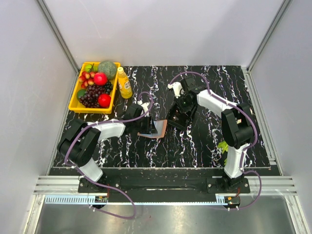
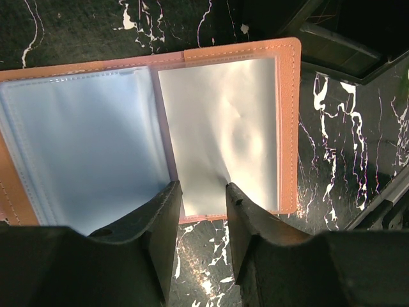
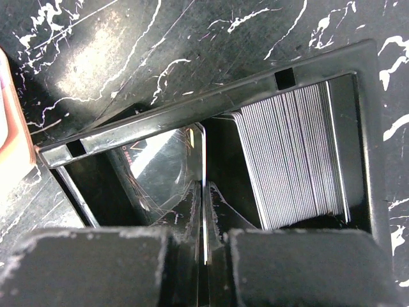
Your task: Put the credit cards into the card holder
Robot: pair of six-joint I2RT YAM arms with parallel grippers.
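The tan card holder [image 2: 287, 128] lies flat with a blue pocket [image 2: 83, 141] and a pale pocket [image 2: 217, 128]. My left gripper is over it, fingers parted, nothing seen between them. Right of it is a black card box [image 3: 370, 153]. A row of cards [image 3: 287, 160] stands in its right part; a dark printed card lies at its left. My right gripper reaches into the box with its fingertips close about the edge of an upright card [image 3: 203, 153]; whether they grip it I cannot tell.
A yellow fruit basket [image 1: 73, 102] and a bottle [image 1: 125, 87] stand at the back left. Green items [image 1: 223, 146] lie at the right, partly under the arm. The front middle of the table is clear.
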